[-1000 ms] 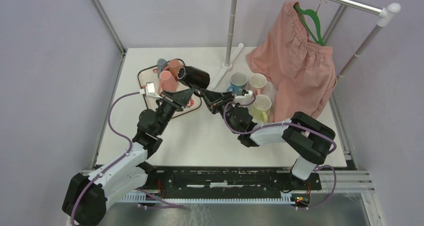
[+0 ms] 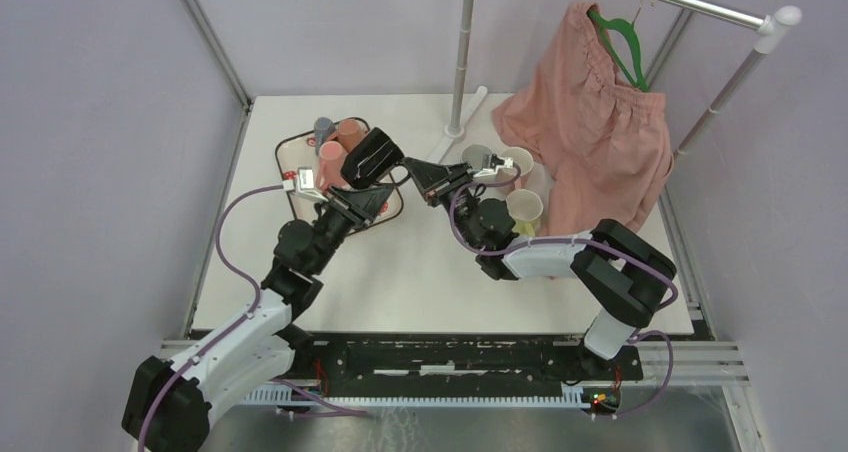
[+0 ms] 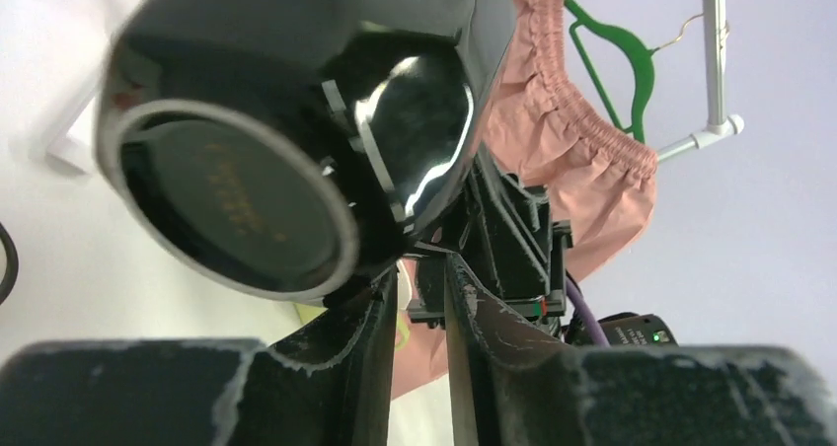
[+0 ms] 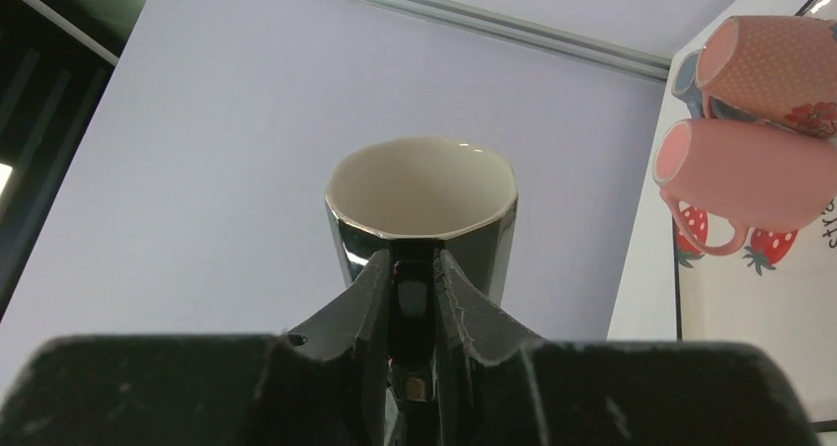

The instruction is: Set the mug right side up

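Note:
The black mug (image 2: pixel 372 155) is held in the air between my grippers, above the tray (image 2: pixel 297 197). In the left wrist view its glossy base and side (image 3: pixel 227 199) loom just above my left gripper, whose fingertips are slightly apart; whether they touch it is unclear. In the right wrist view its cream rim (image 4: pixel 421 231) faces upward and its handle (image 4: pixel 415 298) sits between the fingers of my right gripper. In the top view the mug is tilted.
Pink and blue cups (image 4: pixel 745 170) lie on the tray. Several upright cups (image 2: pixel 523 205) stand right, beside pink shorts (image 2: pixel 610 142) hanging on a rack (image 2: pixel 716 8). The front middle of the table is clear.
The black mug has turned in the air, its axis now more steeply slanted in the top view. Both grippers have shifted slightly.

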